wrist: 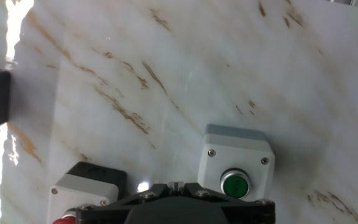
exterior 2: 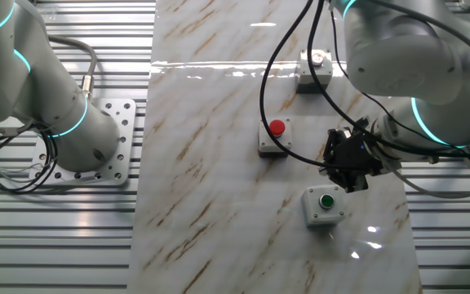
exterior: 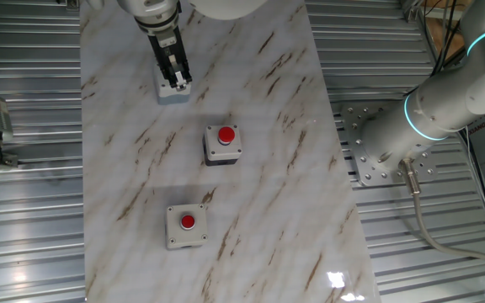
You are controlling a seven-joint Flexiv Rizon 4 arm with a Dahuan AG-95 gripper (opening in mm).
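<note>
My gripper (exterior: 179, 82) hangs over the far end of the table, its fingers drawn together, with nothing visible between them. Partly hidden beneath it in exterior view 1 is a pale box (exterior: 173, 98). Exterior view 2 shows that box (exterior 2: 322, 214) with a green button (exterior 2: 326, 201), beside the gripper (exterior 2: 351, 161). In the wrist view the green button (wrist: 235, 184) sits just right of the shut fingers. A second box (exterior: 222, 153) with a red button (exterior: 226, 134) stands mid-table. Nearer the front is another box (exterior: 180, 235) with a smaller red button (exterior: 189, 222).
The marble-patterned table (exterior: 276, 210) is otherwise bare. My own arm (exterior: 402, 126) stands on a perforated plate beside it. Black cables (exterior 2: 265, 102) loop from my arm in front of the mid-table box in exterior view 2. Ribbed metal surfaces flank the table.
</note>
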